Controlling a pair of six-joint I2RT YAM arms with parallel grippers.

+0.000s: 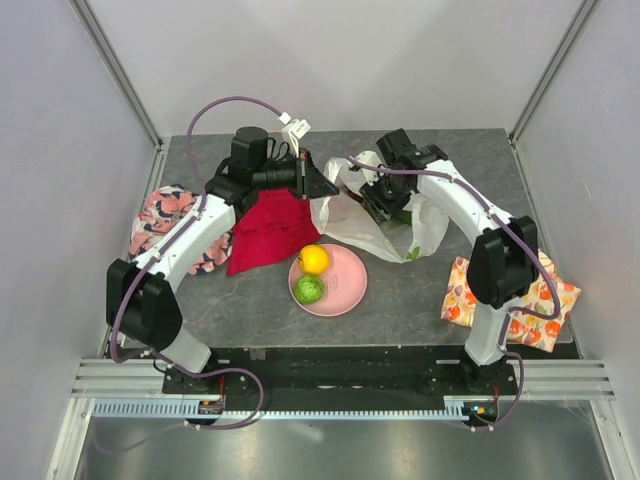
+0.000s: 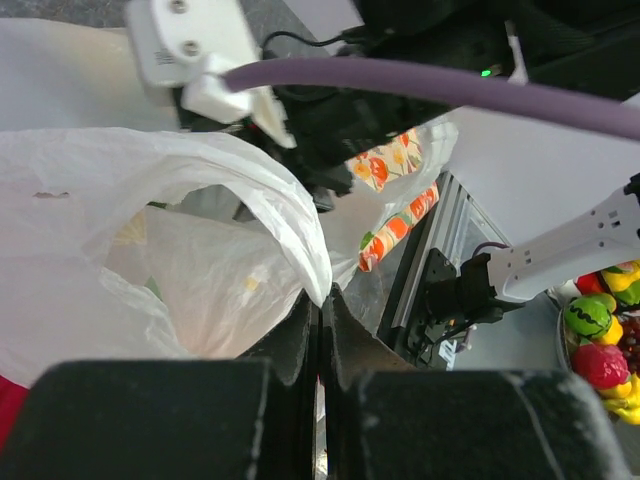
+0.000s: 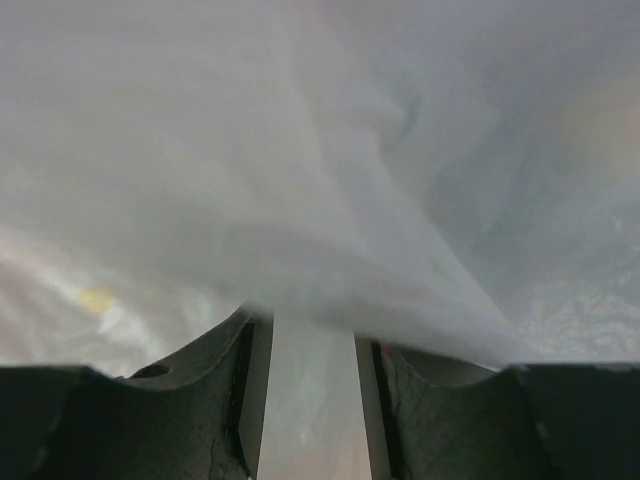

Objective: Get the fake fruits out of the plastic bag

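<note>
The white plastic bag (image 1: pixel 345 222) is held up at its left edge by my left gripper, which is shut on the plastic. My right gripper (image 1: pixel 375 208) is down inside the bag; in the right wrist view its fingers (image 3: pixel 245 390) are blurred under the plastic, and what is between them is not clear. Something dark green shows in the bag beside it. A yellow fruit (image 1: pixel 313 260) and a green fruit (image 1: pixel 309 289) lie on the pink plate (image 1: pixel 343 293).
A red cloth (image 1: pixel 260 240) and a patterned cloth (image 1: pixel 160 220) lie on the left, an orange floral cloth (image 1: pixel 530 320) at the front right. The grey table (image 1: pixel 410 310) is clear around the plate's right side.
</note>
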